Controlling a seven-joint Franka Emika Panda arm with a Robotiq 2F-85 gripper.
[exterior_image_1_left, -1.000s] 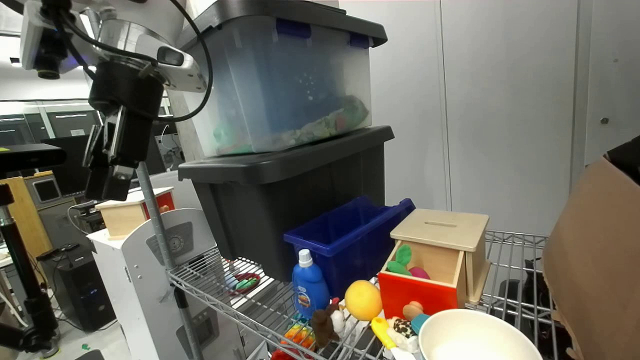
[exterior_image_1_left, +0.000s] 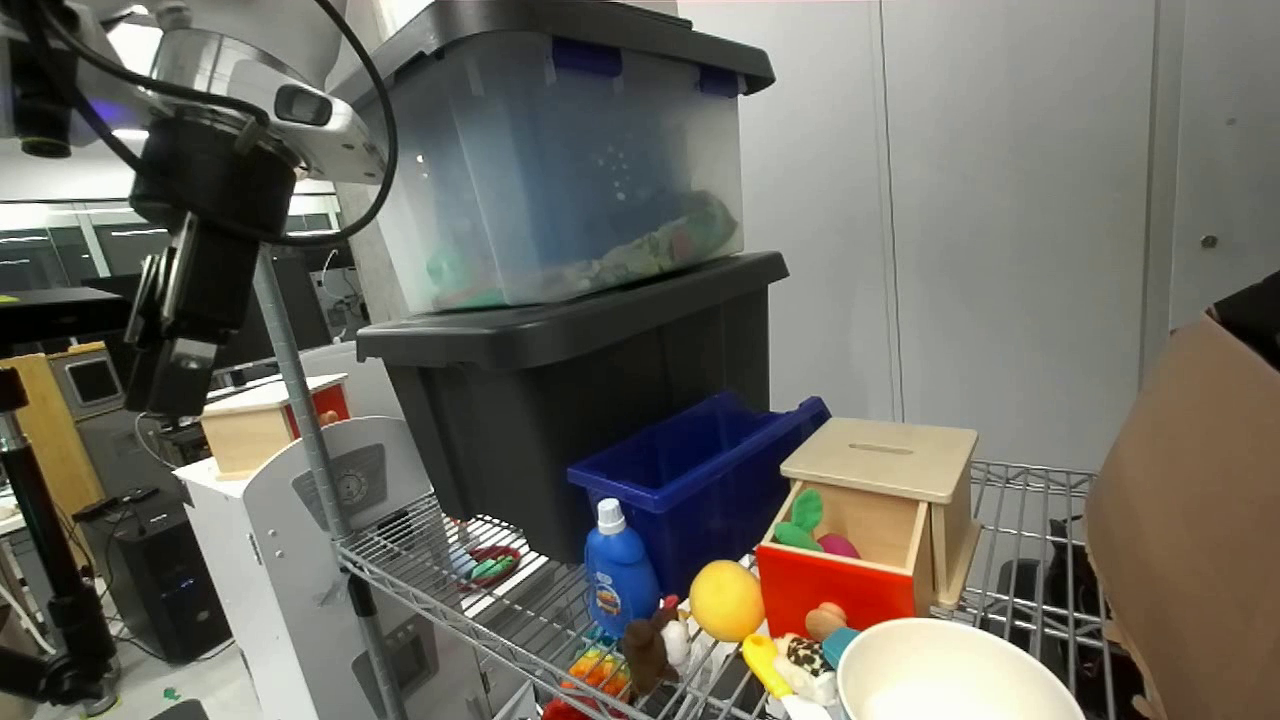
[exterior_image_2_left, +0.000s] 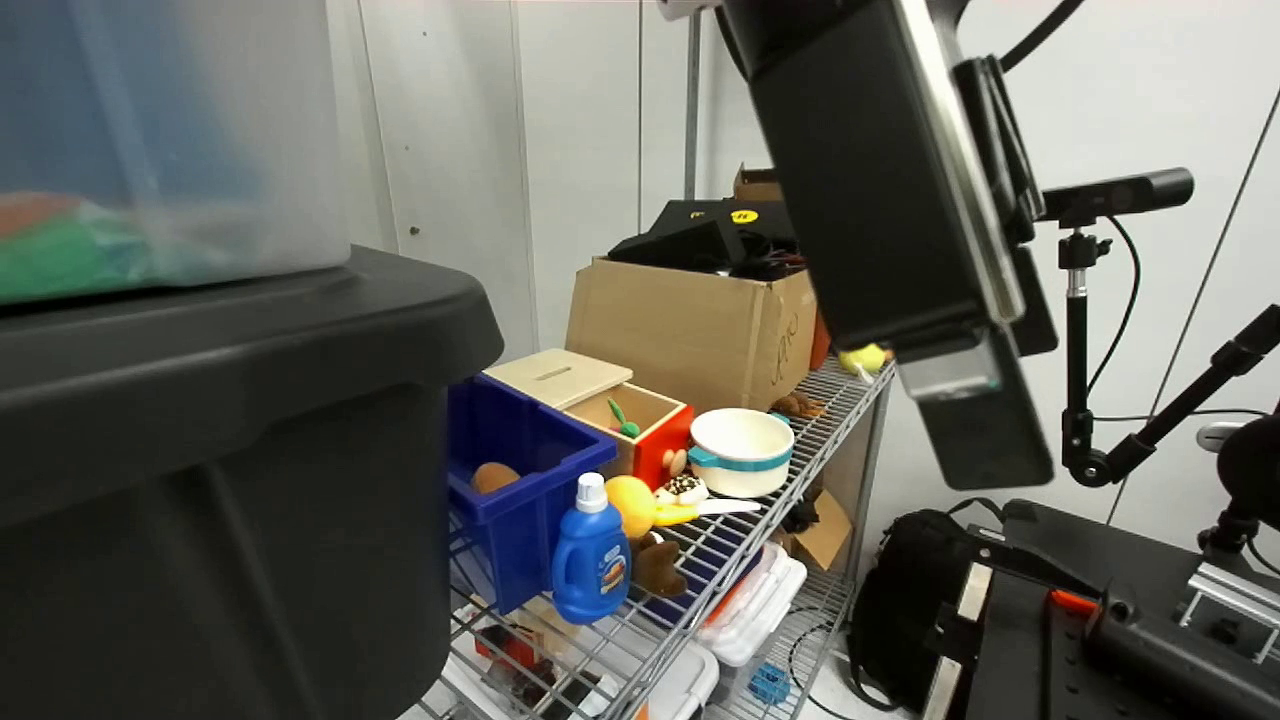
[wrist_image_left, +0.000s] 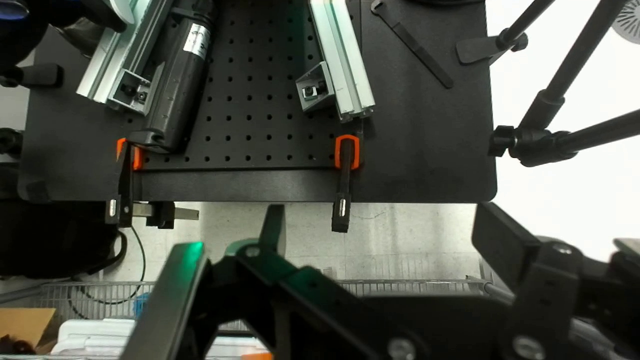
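Note:
High at the left of exterior view 1, my gripper (exterior_image_1_left: 176, 366) points downward, well away from the shelf items. In exterior view 2 it looms large at the upper right. The wrist view shows its fingers (wrist_image_left: 502, 240) spread wide, with nothing between them. On the wire shelf stand a wooden box (exterior_image_1_left: 882, 456) with its red-fronted drawer (exterior_image_1_left: 828, 594) pulled out, a blue bin (exterior_image_1_left: 708, 474), a blue bottle (exterior_image_1_left: 619, 582) and a white bowl (exterior_image_1_left: 960, 678). A green toy (exterior_image_1_left: 801, 522) lies in the drawer. An orange ball (exterior_image_1_left: 727, 600) sits before the bin.
Stacked storage tubs (exterior_image_1_left: 576, 360) rise behind the shelf's left part. A cardboard box (exterior_image_2_left: 684, 330) closes its far end. Beneath my gripper in the wrist view lies a black table (wrist_image_left: 420, 168) with metal rails and clamps; floor separates it from the shelf.
The arm and gripper have shifted left and slightly down in exterior view 1. The shelf items have stayed where they were.

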